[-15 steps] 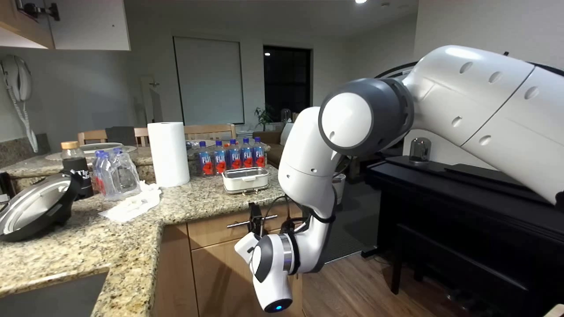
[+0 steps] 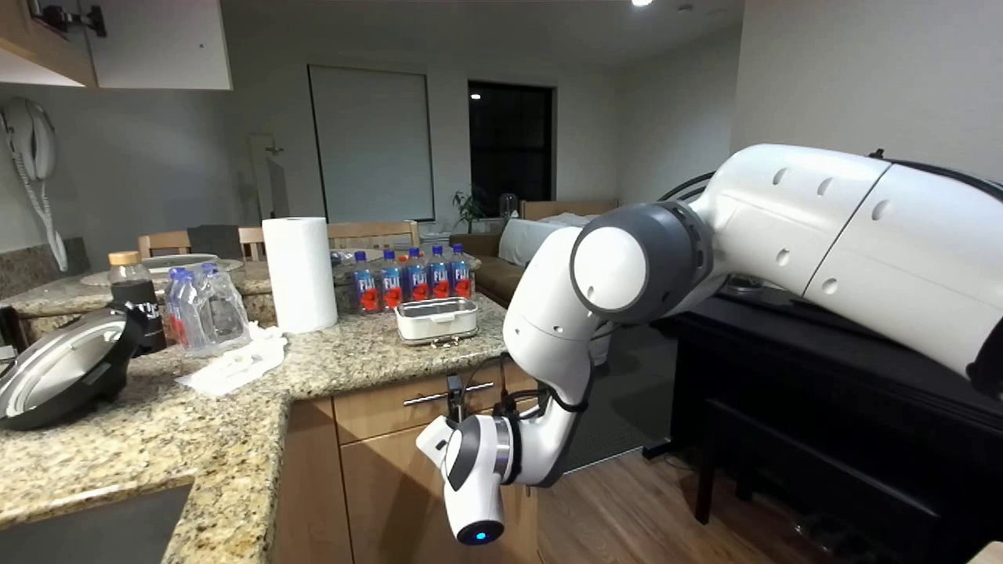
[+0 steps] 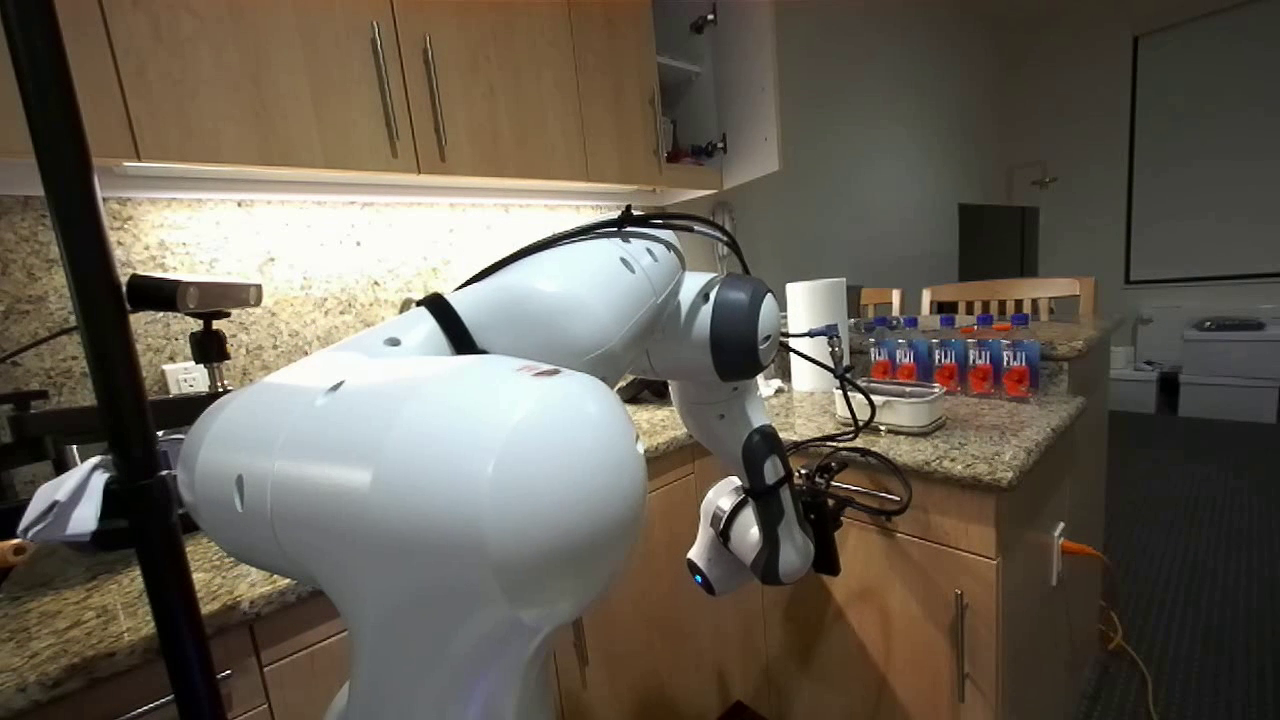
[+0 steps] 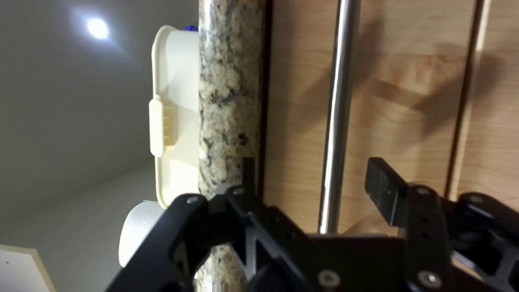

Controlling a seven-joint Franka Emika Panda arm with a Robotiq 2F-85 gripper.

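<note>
In the wrist view my gripper stands part open, its black fingers to either side of a metal bar handle point(image 4: 336, 117). Nothing is gripped; the handle runs through the gap without visible contact on the pads. The handle belongs to a wooden drawer point(image 4: 297, 121) beneath the granite counter edge. The drawer point(image 2: 362, 417) looks closed in exterior view 1. There, the arm's wrist hangs low in front of the cabinet, and the fingers are largely hidden. Exterior view 2 shows the dark gripper body point(image 3: 825, 528) against the drawer front, its fingertips not clear.
A cream container point(image 2: 436, 320) sits near the counter edge above the drawer. Several water bottles point(image 2: 414, 282) and a paper towel roll point(image 2: 298, 276) stand behind it. The granite edge point(image 4: 228, 97) lies close beside one finger. Floor point(image 2: 602, 512) to the right is taken up by a black piano and bench.
The upper arm and elbow have come down and shifted slightly left. My wrist has moved a little toward the drawer handle, while the drawer and counter objects look unmoved.
</note>
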